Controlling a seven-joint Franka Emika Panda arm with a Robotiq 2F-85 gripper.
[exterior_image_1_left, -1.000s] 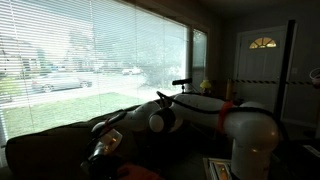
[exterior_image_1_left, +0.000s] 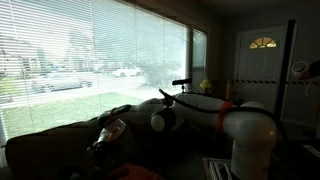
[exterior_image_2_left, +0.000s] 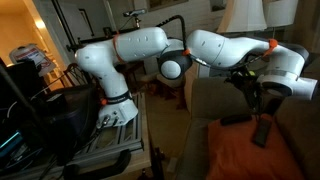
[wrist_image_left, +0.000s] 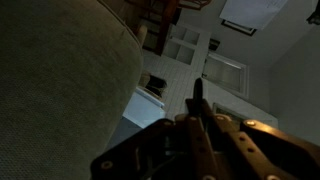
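My arm reaches over the couch, and its gripper (exterior_image_2_left: 258, 103) hangs just above a red cloth (exterior_image_2_left: 228, 148) in exterior view 2. The wrist view is dark; in it a thin dark object (wrist_image_left: 198, 92) stands up at the middle of the gripper, which appears shut on it. What that object is cannot be made out. A dark, remote-like piece (exterior_image_2_left: 262, 131) lies on the red cloth below the gripper; it does not touch the gripper. Another dark, flat item (exterior_image_2_left: 235, 119) lies at the cloth's back edge. In exterior view 1 the gripper area is mostly in shadow.
Behind the couch (exterior_image_1_left: 45, 147) is a large window with blinds (exterior_image_1_left: 100, 60). Lampshades (exterior_image_2_left: 240, 15) stand at the back in exterior view 2. The couch seat left of the red cloth looks clear.
In exterior view 1 the hand end of the arm has risen a little above the red cloth over the last second. The arm's base has stayed in place.
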